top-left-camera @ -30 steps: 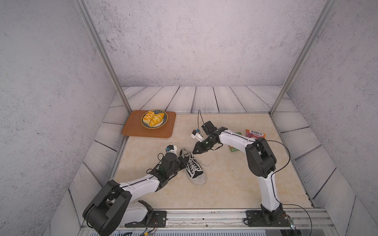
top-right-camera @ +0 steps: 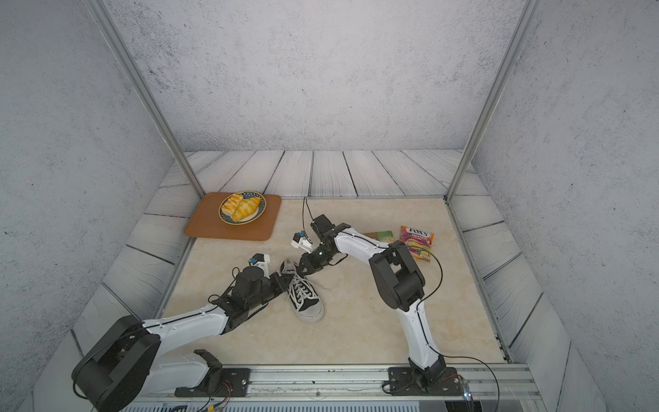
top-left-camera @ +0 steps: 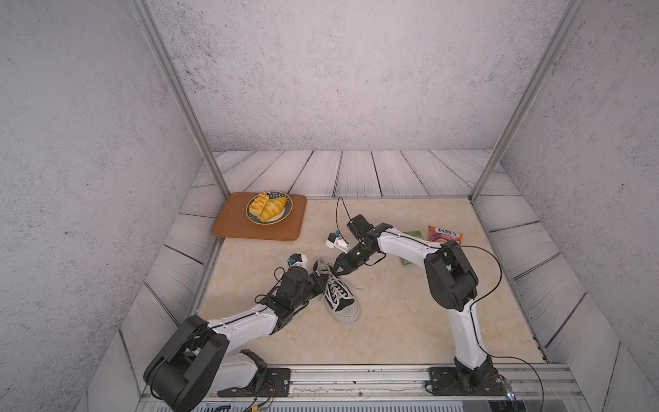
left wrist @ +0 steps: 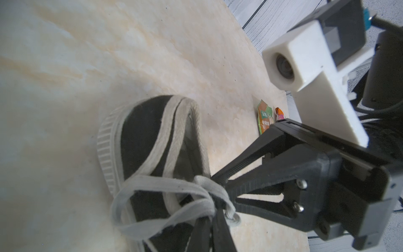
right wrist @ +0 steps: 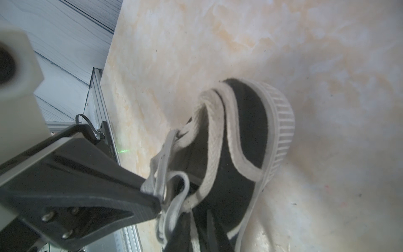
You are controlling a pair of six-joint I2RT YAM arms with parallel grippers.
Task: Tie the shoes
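Observation:
A black-and-white sneaker point(top-left-camera: 338, 294) lies mid-table, its toe toward the front edge. From the left, my left gripper reaches over the tongue, shut on the white lace. A wide loop of that lace point(left wrist: 147, 224) spreads from its fingertips across the shoe opening. My right gripper comes in from the opposite side, its fingers apart at the shoe's edge. In the left wrist view, a curl of lace point(left wrist: 220, 193) lies against the right gripper's fingertips; no firm hold on it shows. How the lace is crossed beneath the fingers is hidden.
At the back left, a brown tray point(top-left-camera: 233, 218) carries a patterned plate point(top-left-camera: 289, 208) of pastries. A red snack packet point(top-left-camera: 444, 234) and a green packet point(top-left-camera: 414, 234) lie at the right, partly behind the right arm. The front right table is bare.
My right gripper has moved a little left and toward the front, up against the shoe's laces. The left arm and the shoe stay about where they were.

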